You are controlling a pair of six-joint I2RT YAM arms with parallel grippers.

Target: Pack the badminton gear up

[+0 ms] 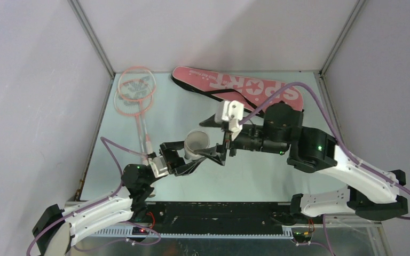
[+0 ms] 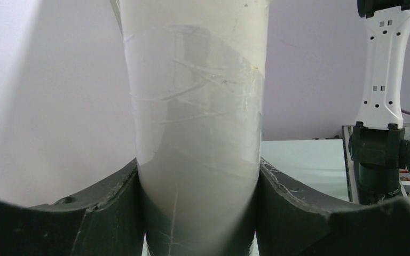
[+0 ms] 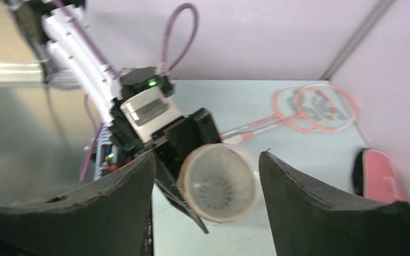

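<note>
My left gripper (image 1: 188,154) is shut on a white translucent tube (image 2: 195,96), held upright in the left wrist view; its round top (image 1: 197,140) shows from above, a ribbed disc inside. My right gripper (image 1: 211,140) is just right of and over the tube, open, nothing between its fingertips; the tube's top (image 3: 219,184) shows beyond them in the right wrist view. Two pink-and-white rackets (image 1: 136,100) lie overlapping at the left of the board. A pink SPORT bag (image 1: 261,90) with black strap lies along the back edge.
The pale board (image 1: 245,181) is clear at the front centre and right, under the arms. White walls (image 1: 251,32) with metal edge rails bound the back and sides. Purple cables loop along both arms.
</note>
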